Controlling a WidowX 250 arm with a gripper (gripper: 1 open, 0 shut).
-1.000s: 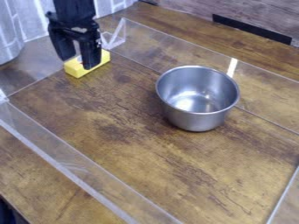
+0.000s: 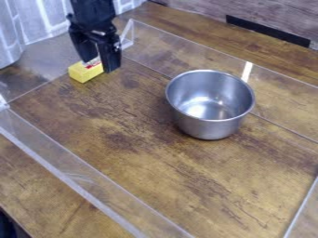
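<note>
My black gripper (image 2: 97,51) is at the upper left, open, its dark fingers hanging over and partly covering a yellow block (image 2: 82,73) with a small red mark on top. Whether the fingers touch the block is unclear. A steel pot (image 2: 209,121) stands upright and empty-looking at the centre right.
The wooden table (image 2: 137,186) is clear in the front and middle. Clear plastic edges run along the left and right, and a white curtain hangs at the far upper left.
My gripper has shifted slightly and now covers more of the yellow block's right side. The pot has not moved.
</note>
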